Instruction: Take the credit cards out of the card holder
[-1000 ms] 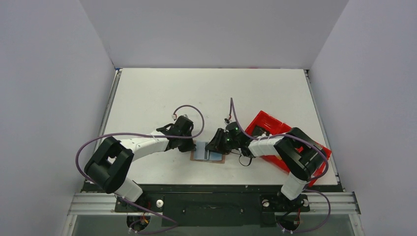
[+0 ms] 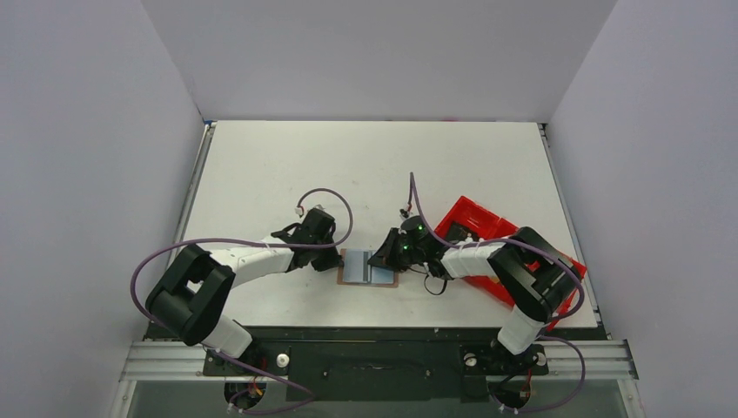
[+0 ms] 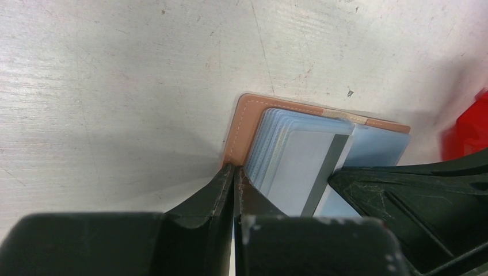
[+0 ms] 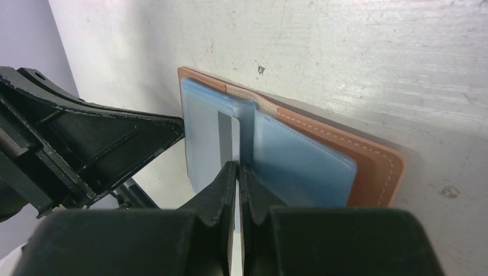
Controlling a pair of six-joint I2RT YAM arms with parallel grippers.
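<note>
The brown card holder (image 2: 340, 279) lies open on the table, its clear bluish sleeves (image 4: 305, 155) facing up. In the left page's sleeves sits a white card (image 3: 299, 155) with a dark stripe, its edge toward the fold. My left gripper is shut, fingertips at the holder's left border; whether they pinch it is hidden. At the card's fold-side edge are the tips of my right gripper, also shut. That white edge runs down to the tips, but I cannot tell if it is between them.
A red divided box (image 2: 470, 212) stands on the right, partly under the right arm. The white table (image 2: 365, 165) is clear behind the holder and in front of it. A loose cable (image 2: 435, 292) hangs beside the right gripper.
The left gripper has shifted a little to the left, toward the holder's outer edge. My right gripper has moved slightly right. The holder lies in about the same place.
</note>
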